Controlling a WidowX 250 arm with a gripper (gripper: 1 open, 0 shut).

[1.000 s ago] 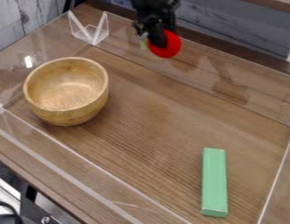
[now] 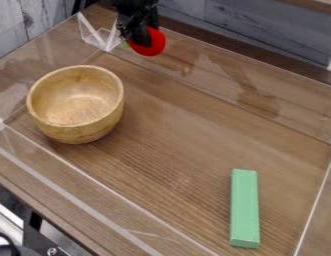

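A red round object (image 2: 148, 42) hangs from my dark gripper (image 2: 140, 24) at the top of the view, near a clear plastic piece (image 2: 101, 32). The gripper is shut on the red object; its fingers are small and dark, partly hidden by what it holds.
A large wooden bowl (image 2: 76, 104) sits at the left. A long green block (image 2: 244, 207) lies at the lower right. The middle and back right of the wooden surface (image 2: 195, 140) are clear. A wall runs along the back.
My gripper and the red object have moved left and slightly up, toward the clear piece at the back left. The bowl and green block are unmoved.
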